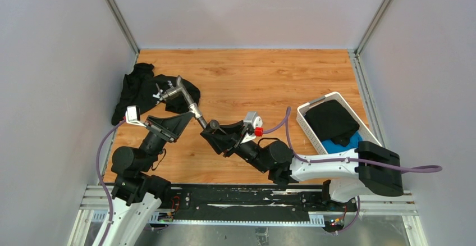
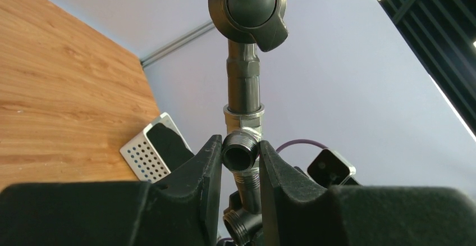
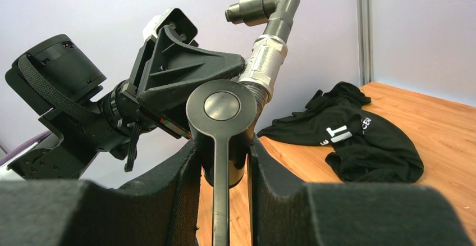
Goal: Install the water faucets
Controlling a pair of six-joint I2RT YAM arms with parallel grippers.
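A metal faucet assembly [image 1: 185,97] rises diagonally between the grippers: an angled top, silver fitting, threaded pipe and a dark valve body. My left gripper [image 1: 188,117] is shut on a threaded side outlet [image 2: 240,151] of the silver fitting, seen between its fingertips in the left wrist view. My right gripper [image 1: 209,132] is at the assembly's lower end, its fingers either side of the valve [image 3: 221,111] with its long flat handle; whether they press on it is unclear.
A black cloth [image 1: 134,91] lies at the back left. A white basket [image 1: 310,129] with dark and blue cloths stands at the right. The middle and back of the wooden table [image 1: 252,74] are otherwise clear, enclosed by walls.
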